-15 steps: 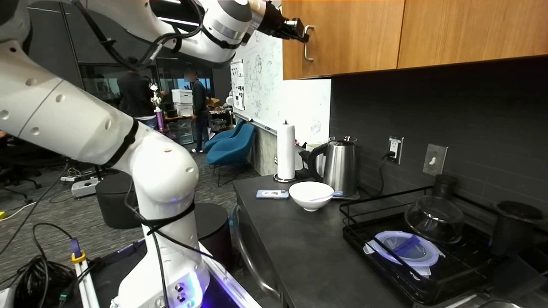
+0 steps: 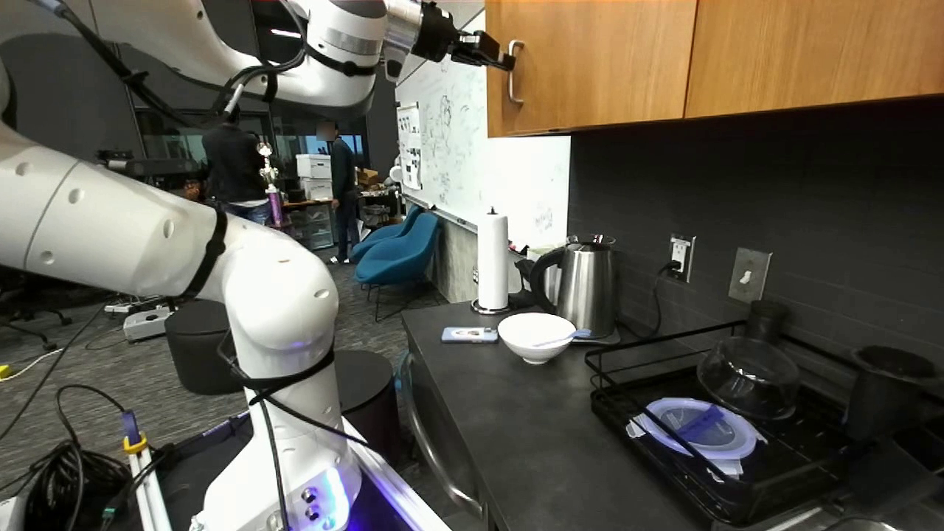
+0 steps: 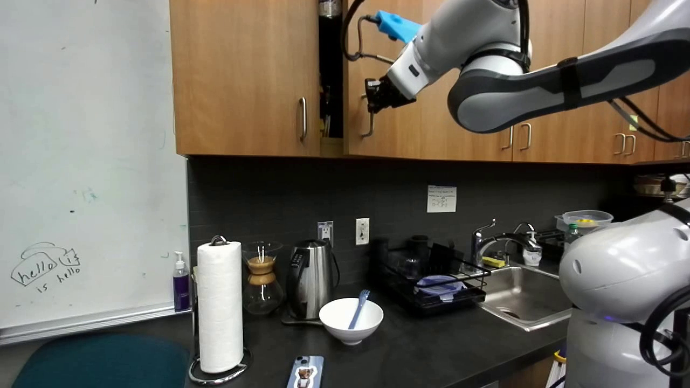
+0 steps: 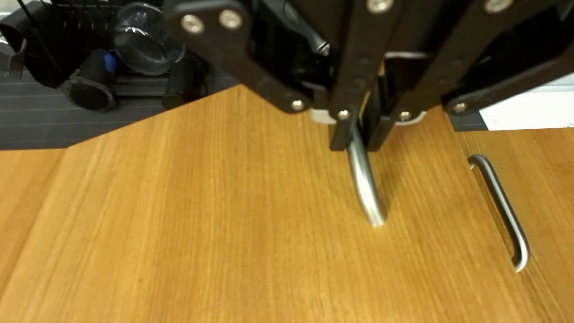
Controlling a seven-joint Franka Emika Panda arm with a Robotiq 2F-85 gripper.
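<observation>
My gripper is shut on the silver cabinet handle [image 4: 366, 185], whose lower bend sticks out past the fingertips in the wrist view. The wooden cabinet door [image 4: 231, 215] fills most of that view. From the side, the gripper [image 2: 506, 58] meets the door's handle [image 2: 513, 88] at the upper part of its bar. In exterior view 2 the door [image 3: 404, 132] stands ajar, with a dark gap [image 3: 331, 77] along its handle edge showing part of the cabinet's inside.
A neighbouring door [image 3: 249, 77] with its own handle [image 3: 303, 119] is closed to the left. Below, the counter holds a white bowl [image 3: 336, 313], a kettle [image 3: 317, 275], a paper towel roll [image 3: 220, 304], a phone [image 3: 305, 372] and a dish rack [image 3: 414, 300].
The gripper and handle have shifted left in exterior view 1, and the door has swung further outward with them. The arm has drawn back; the counter items are unmoved.
</observation>
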